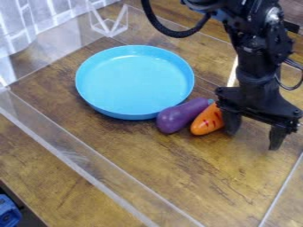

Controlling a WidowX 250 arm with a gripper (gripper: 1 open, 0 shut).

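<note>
My black gripper (253, 124) is low over the wooden table at the right, its fingers open and spread left and right. Just left of it lies an orange carrot-like toy (207, 120), close to or touching the left finger. A purple eggplant-like toy (179, 116) lies beside that, farther left.
A large blue plate (135, 78) sits at the upper left of the table (119, 173). A small blue object (7, 213) is at the bottom left edge. The table's front middle is clear.
</note>
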